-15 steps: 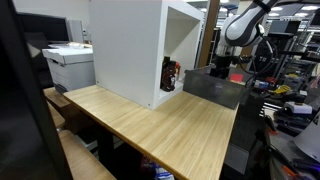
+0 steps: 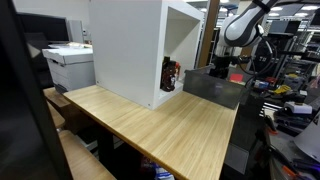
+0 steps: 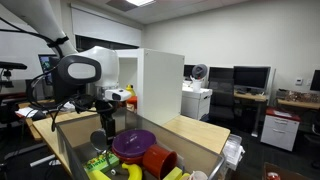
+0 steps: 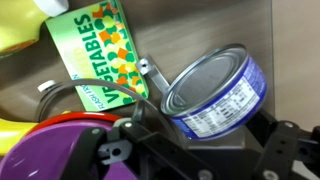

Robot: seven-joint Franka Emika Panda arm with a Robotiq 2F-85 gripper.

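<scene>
A metal can with a blue and white label (image 4: 222, 108) lies tilted in the wrist view. My gripper reaches in from the lower edge, with one black finger on either side of the can. The fingers stand wide apart close to its label; whether they press on it cannot be told. A green and yellow vegetables box (image 4: 98, 55) lies to the left of the can. Seen from exterior view 2, the white arm (image 3: 88, 72) bends down over a grey bin (image 3: 200, 158) of mixed objects; the fingers are not clear there.
Left of the gripper in the wrist view are a purple bowl (image 4: 75, 150) and a yellow item (image 4: 18, 25). A silver handle (image 4: 152, 72) lies near the can. Beside the bin, the wooden tabletop (image 2: 165, 125) is clear in front of a white cabinet (image 2: 130, 50).
</scene>
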